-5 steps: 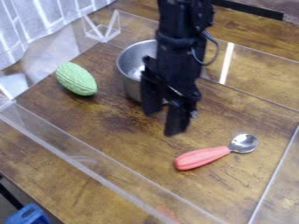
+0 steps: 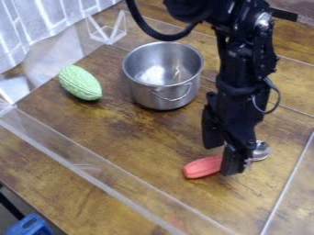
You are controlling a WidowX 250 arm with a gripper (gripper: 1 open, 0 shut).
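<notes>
My black gripper [image 2: 230, 156] is low at the right, its fingers down at a spoon with a pink handle [image 2: 201, 167] and a metal head [image 2: 260, 151] on the wooden table. Whether the fingers are closed on the handle cannot be made out. A steel pot [image 2: 157, 83] stands at the back middle, and a green ridged vegetable-like object [image 2: 79, 83] lies left of it.
Clear plastic walls [image 2: 73, 149] edge the wooden table [image 2: 123, 147]. A white curtain hangs at the back left and a blue object [image 2: 29, 227] sits at the bottom left corner. The table's middle is bare.
My gripper has moved right and down from in front of the pot onto the spoon. Over the last second it shifted to the right, covering part of the handle.
</notes>
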